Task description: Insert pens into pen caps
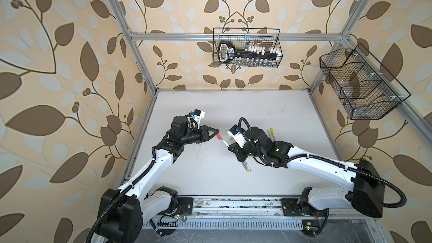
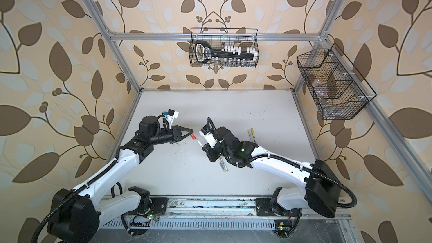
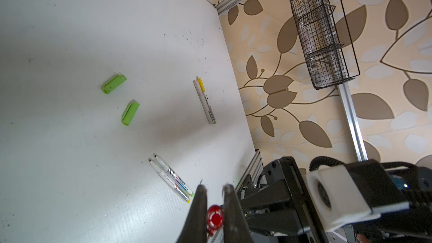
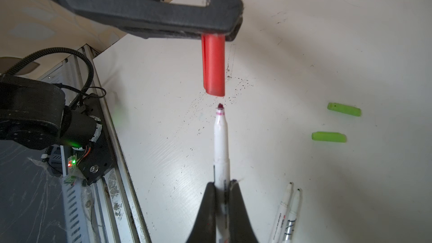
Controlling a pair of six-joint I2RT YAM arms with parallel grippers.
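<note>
My left gripper is shut on a red pen cap (image 4: 213, 65), which hangs with its open end toward the pen in the right wrist view. Between the fingers of my right gripper is a white pen (image 4: 221, 144) with a dark red tip; that gripper is shut on it. Tip and cap mouth are apart, a small gap between them, and look roughly in line in the right wrist view. Two green caps (image 3: 113, 83) lie loose on the table. In front of them, two uncapped white pens (image 3: 170, 179) rest side by side.
Another pair of pens, one with a yellow end (image 3: 201, 84), lies near the table's right side. Wire baskets hang on the back wall (image 1: 247, 47) and right wall (image 1: 364, 81), above the table. The table's back and left areas are bare.
</note>
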